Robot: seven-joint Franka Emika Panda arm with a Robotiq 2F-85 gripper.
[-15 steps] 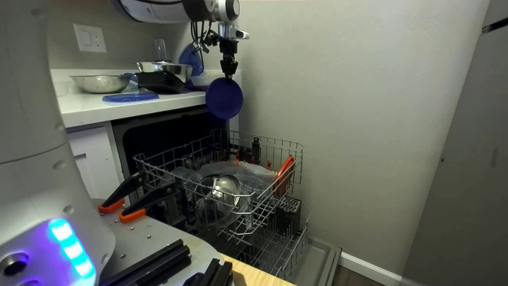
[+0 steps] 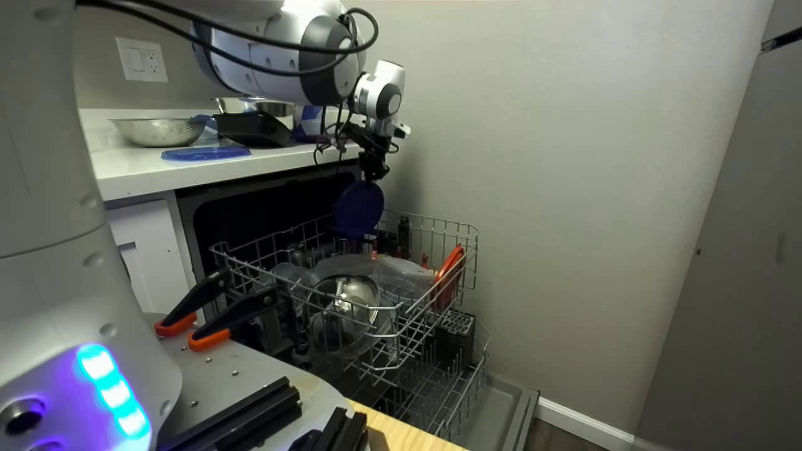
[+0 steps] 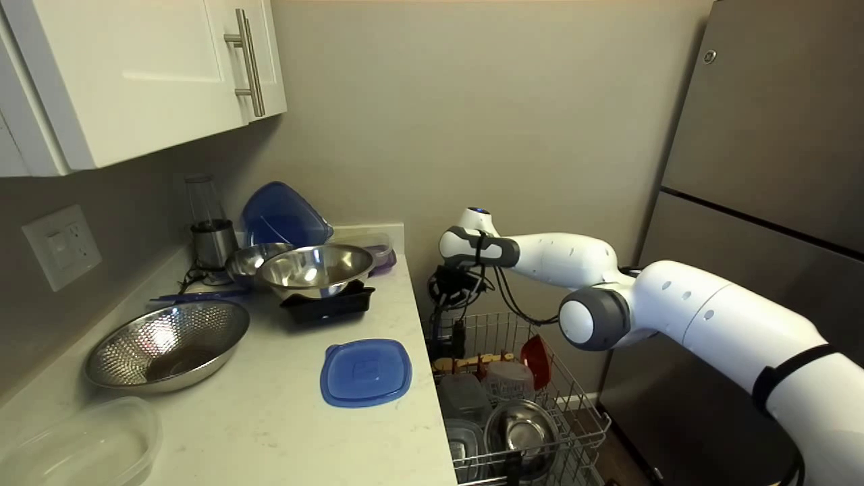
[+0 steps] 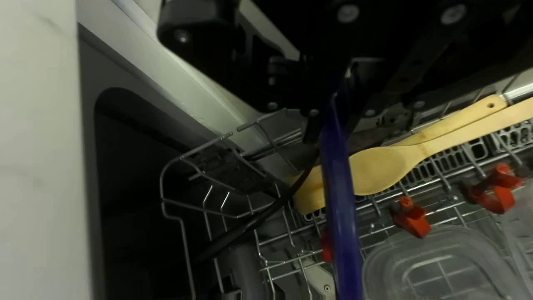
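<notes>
A round dark-blue lid (image 2: 358,210) hangs on edge beneath my gripper (image 2: 369,179), which is shut on its upper rim. Seen edge-on in the wrist view, the lid (image 4: 342,200) runs downward from the dark fingers, whose tips are hard to make out. Its lower part reaches the back of the upper dishwasher rack (image 2: 406,327); whether it touches the wires I cannot tell. Wooden spoons (image 4: 382,167) lie in the rack behind the lid, and red clips (image 4: 412,218) stand to its right. In exterior view 2 the arm hides the lid.
Clear containers (image 3: 508,379), a steel bowl (image 3: 522,437) and a red bowl (image 3: 536,362) occupy the rack. The counter (image 3: 267,429) edge runs close along the rack's left, holding a blue square lid (image 3: 366,372), a colander (image 3: 170,344) and a black tray (image 3: 330,305).
My gripper has come down with the round blue lid, from beside the counter's edge to the back of the upper rack. The lid has turned somewhat and looks narrower.
</notes>
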